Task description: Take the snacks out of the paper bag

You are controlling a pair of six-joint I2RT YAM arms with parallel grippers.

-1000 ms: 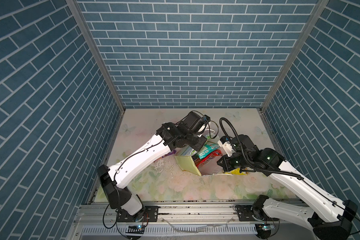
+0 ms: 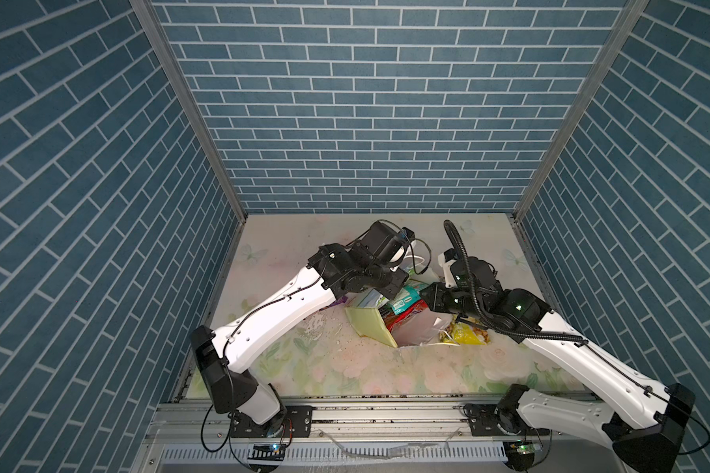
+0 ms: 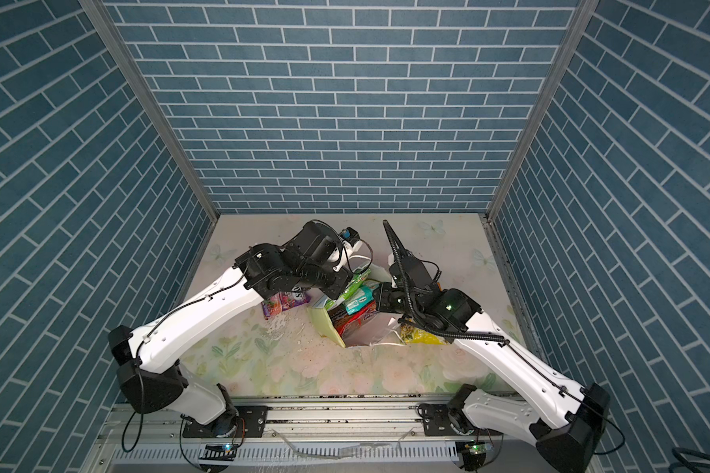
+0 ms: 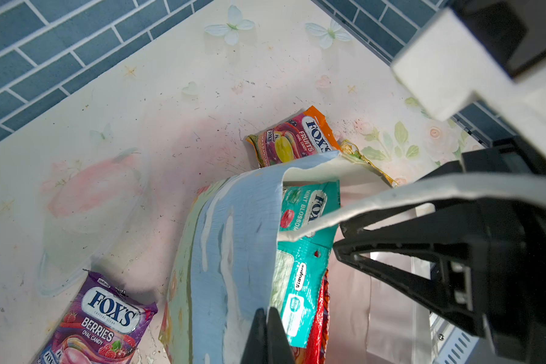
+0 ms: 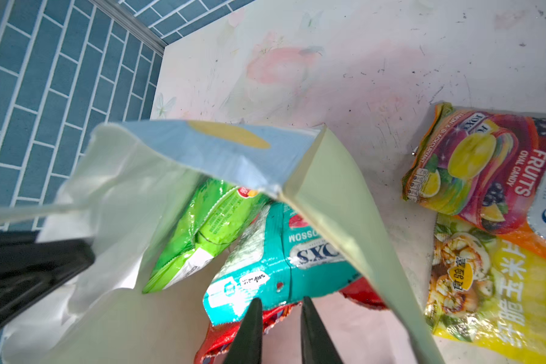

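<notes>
The paper bag (image 2: 370, 324) stands gaping on the table, its pale wall (image 4: 236, 242) and mouth between my arms. Inside are a teal Mint Blossom packet (image 5: 297, 254), a green packet (image 5: 215, 218) and a red packet (image 5: 218, 333) beneath the teal one. My left gripper is shut at the bag's rim; whether paper is pinched in it I cannot tell. My right gripper reaches into the mouth, open and empty, its fingertips close to the teal packet's lower edge. Whether they touch it is unclear.
A purple Berries packet (image 4: 97, 321) lies left of the bag. To its right lie an orange-purple Fruits packet (image 5: 485, 163) and a yellow packet (image 5: 497, 291). A white handle (image 4: 418, 197) crosses the mouth. Table (image 2: 292, 228) behind is clear.
My right gripper has moved up and slightly left, from the bag's lower right opening towards the teal packet. The left arm has hardly moved.
</notes>
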